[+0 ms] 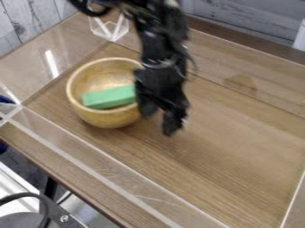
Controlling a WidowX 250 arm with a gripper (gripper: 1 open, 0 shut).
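A light wooden bowl (pixel 86 111) sits on the wooden table, holding a green block (pixel 110 96) that is tilted inside it. My dark gripper (pixel 160 119), motion-blurred, hangs at the bowl's right side with its fingers open, over or against the rim and near the block's right end. Whether it touches either one cannot be told.
Bare table (pixel 233 151) is free to the right and front. A clear plastic edge runs along the left, with a dark gap and a metal object (pixel 24 214) at the lower left.
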